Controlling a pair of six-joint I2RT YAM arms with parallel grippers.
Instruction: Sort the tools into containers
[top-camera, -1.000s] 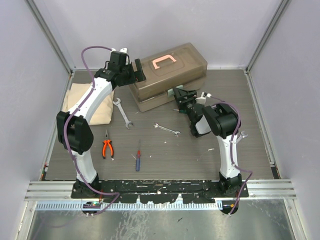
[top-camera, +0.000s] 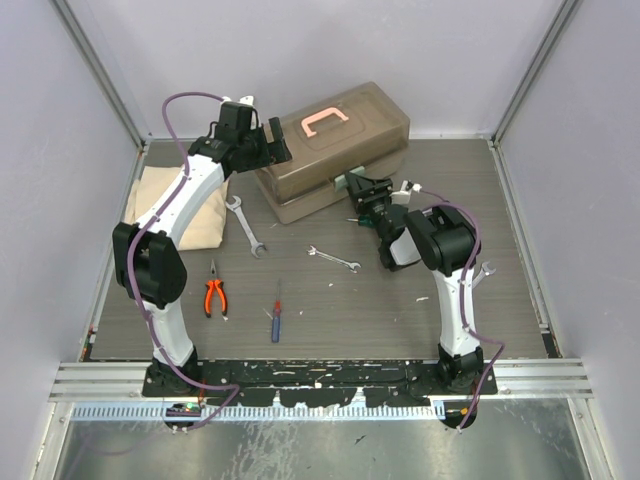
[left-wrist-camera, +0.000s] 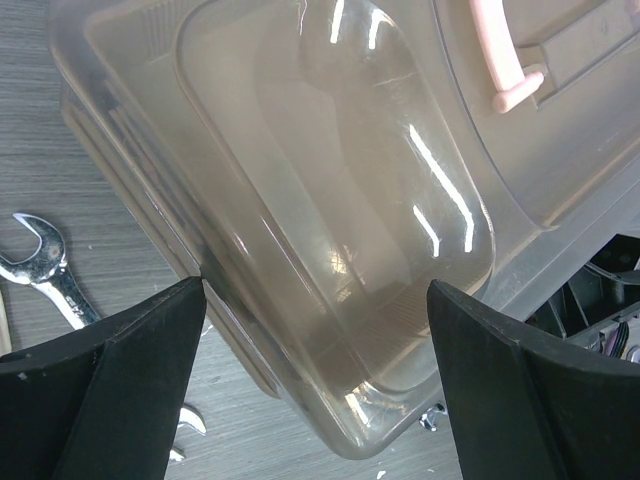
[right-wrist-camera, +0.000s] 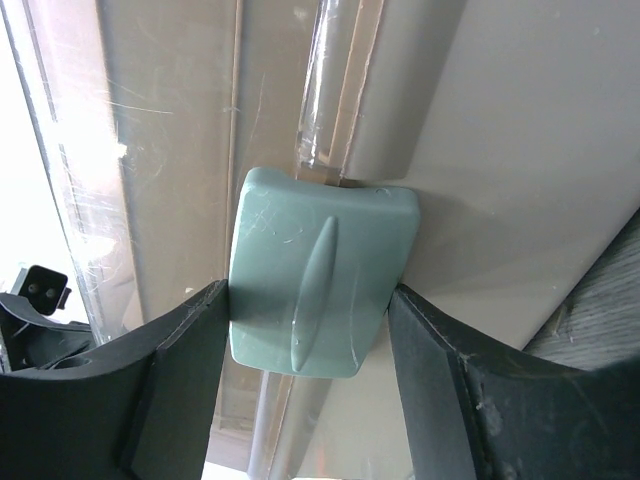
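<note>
A closed toolbox with a clear brown lid (top-camera: 340, 130) and pink handle (top-camera: 325, 120) stands at the back. At its front, a pale green latch (right-wrist-camera: 320, 270) sits between the fingertips of my right gripper; whether they press on it I cannot tell. My left gripper (top-camera: 278, 142) is open above the lid's left end, holding nothing. On the table lie a large wrench (top-camera: 244, 225), a small wrench (top-camera: 334, 259), orange pliers (top-camera: 215, 294) and a screwdriver (top-camera: 276, 322). Another wrench (top-camera: 485, 272) is partly hidden by the right arm.
A folded beige cloth (top-camera: 200, 225) lies at the left, partly under the left arm. Some green item (top-camera: 362, 221) shows beneath the right gripper, mostly covered. The back wall (top-camera: 450, 60) is close behind the toolbox. The table's front middle is largely clear.
The toolbox has shifted slightly left and toward the back-left, with my right gripper moving a little at its latch. The left arm and the loose tools have stayed put.
</note>
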